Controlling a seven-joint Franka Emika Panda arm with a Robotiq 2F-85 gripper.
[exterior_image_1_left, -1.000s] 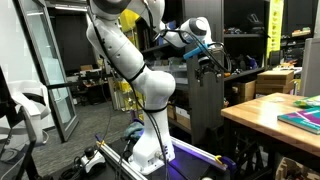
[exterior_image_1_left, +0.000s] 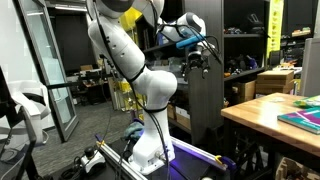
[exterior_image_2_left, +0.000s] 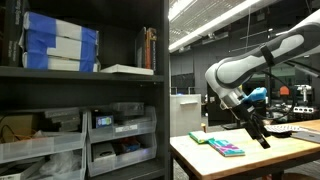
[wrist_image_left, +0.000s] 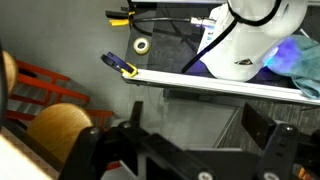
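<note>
My gripper stands open over bare grey floor, its dark fingers (wrist_image_left: 125, 145) wide apart with nothing between them. In exterior view 1 the gripper (exterior_image_1_left: 204, 68) hangs high in front of the grey cabinet, to the left of the wooden table. A colourful flat pack (exterior_image_1_left: 300, 119) lies on that table, well away from the gripper. Exterior view 2 shows the same pack (exterior_image_2_left: 226, 147) near the table's edge, with a green one (exterior_image_2_left: 204, 136) behind it.
The white arm base (wrist_image_left: 240, 45) stands on a framed platform, with a teal cloth (wrist_image_left: 300, 65) beside it. Round wooden stools (wrist_image_left: 65, 130) with red legs are at the left. Shelves with clear bins (exterior_image_2_left: 118, 150) stand across from the table. Open floor lies below the gripper.
The arm's end has shifted and tilted slightly in exterior view 1. The table and the packs look unmoved.
</note>
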